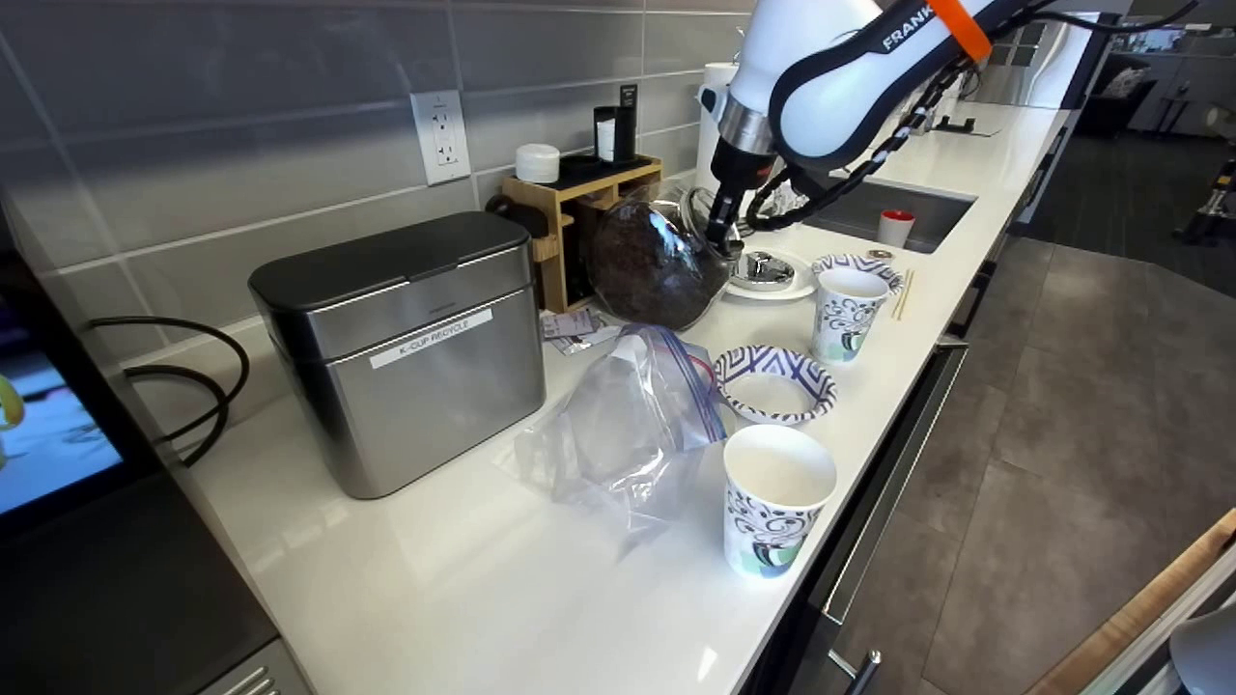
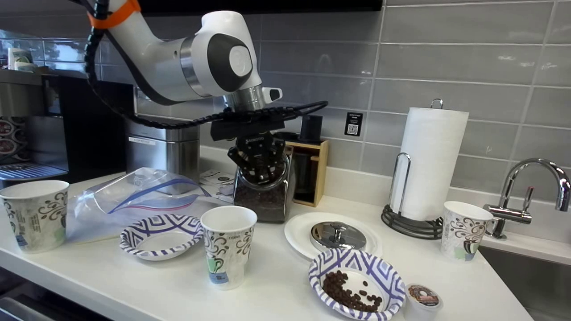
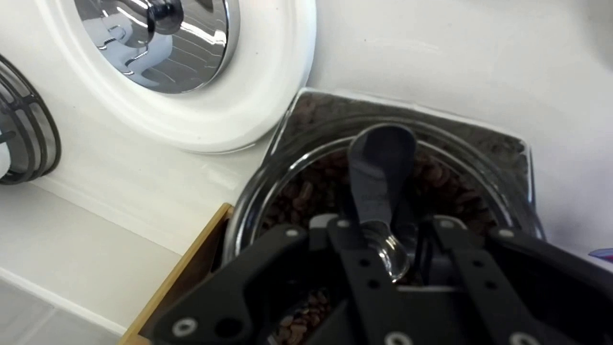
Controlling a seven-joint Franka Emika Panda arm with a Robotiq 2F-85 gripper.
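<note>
A glass jar (image 2: 260, 202) of dark coffee beans stands near the wall, its round mouth uncovered. My gripper is at that mouth, reaching in from above. Between the fingers, the wrist view shows a scoop (image 3: 376, 172) with a dark rounded end and a shiny metal part; the fingers are shut on it. Beans lie below it inside the jar, and the fingers hide part of the scoop. From the side, the gripper (image 2: 263, 170) covers part of the opening, so how deep the scoop sits cannot be told.
A chrome lid (image 2: 338, 235) rests on a white plate (image 2: 297, 230) beside the jar. Nearby are a patterned bowl with beans (image 2: 385, 283), an empty-looking bowl (image 1: 776, 386), paper cups (image 2: 229, 248), a plastic bag (image 1: 632, 423), a wooden organizer (image 2: 316, 174) and paper towels (image 2: 433, 160).
</note>
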